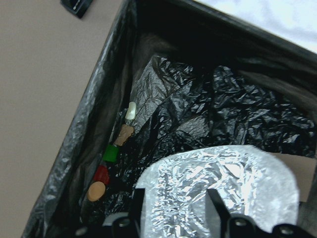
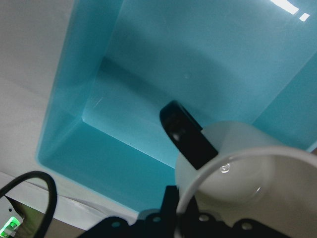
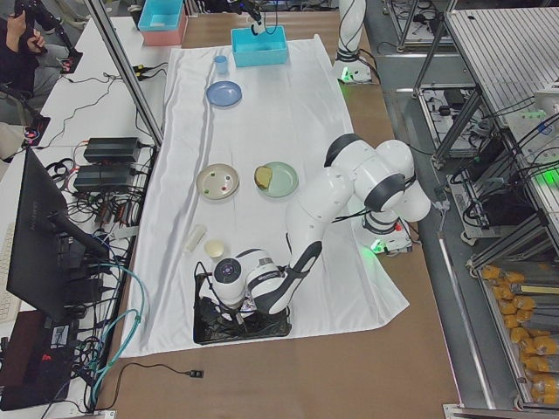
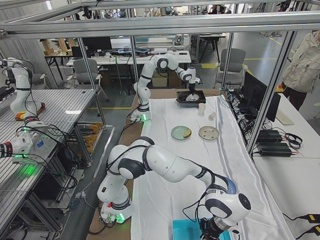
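Observation:
My left gripper is low in the black-lined bin (image 3: 203, 327). A crumpled foil-covered object (image 1: 218, 173) lies under or between its spread fingertips; whether it is gripped I cannot tell. Small coloured pieces, including a green one (image 1: 111, 153) and a red one (image 1: 101, 174), lie along the bin's side. My right gripper is shut on the rim of a white cup (image 2: 237, 183), held over the blue basin (image 2: 143, 59). A black piece (image 2: 188, 136) shows beside the cup.
On the white cloth (image 3: 262, 122) are a blue plate (image 3: 224, 94), a blue cup (image 3: 221, 65), a speckled plate (image 3: 217, 182), a green plate (image 3: 285, 179) with a yellow item and a cream cup (image 3: 214, 248).

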